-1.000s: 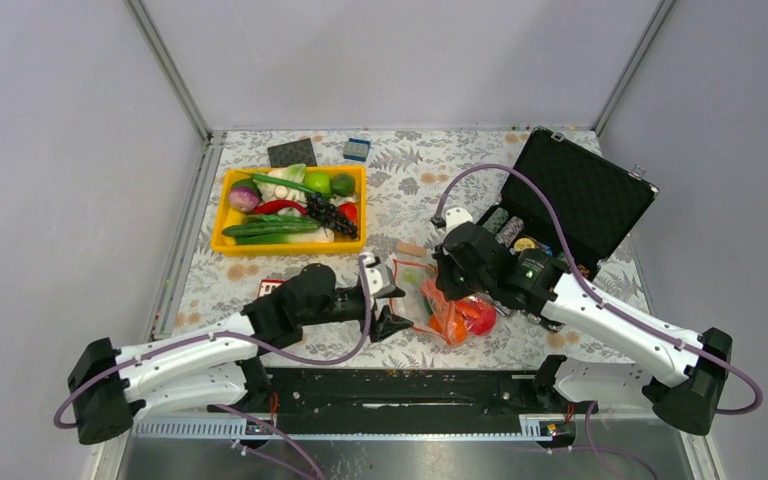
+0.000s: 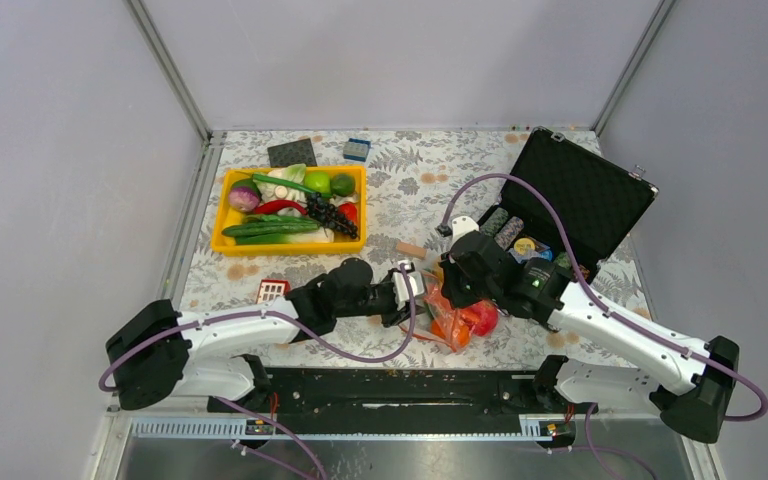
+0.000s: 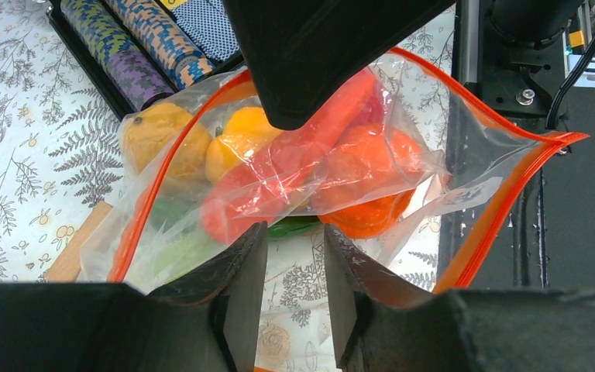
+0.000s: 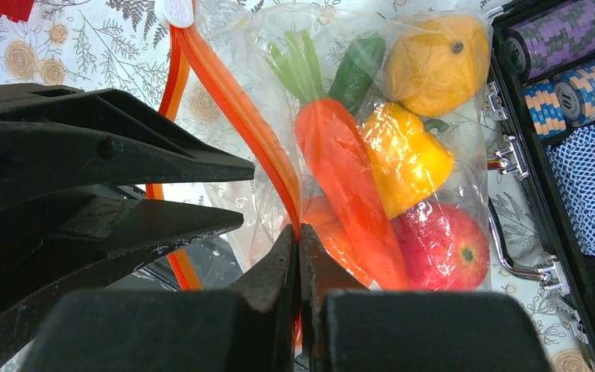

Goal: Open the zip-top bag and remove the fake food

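Observation:
The clear zip bag (image 2: 440, 310) holds fake food: a carrot (image 4: 345, 178), yellow pepper (image 4: 414, 167), mango (image 4: 434, 62), red fruit (image 4: 441, 248) and greens. Its orange-edged mouth is parted. My right gripper (image 2: 448, 290) is shut on one orange zip strip (image 4: 256, 132). Facing it from the left, my left gripper (image 2: 405, 315) is at the mouth, its fingertips apart with clear film around them; whether they grip the film is unclear.
A yellow tray of produce (image 2: 218, 215) stands back left. An open black case with poker chips (image 2: 585, 210) is at the right, close to the bag. A wooden block (image 2: 410, 249) lies behind the bag. The table's front edge is just below it.
My left gripper has moved right to the bag's mouth, its fingers now nearer together. The right gripper has shifted slightly rightward and toward the front with the bag edge.

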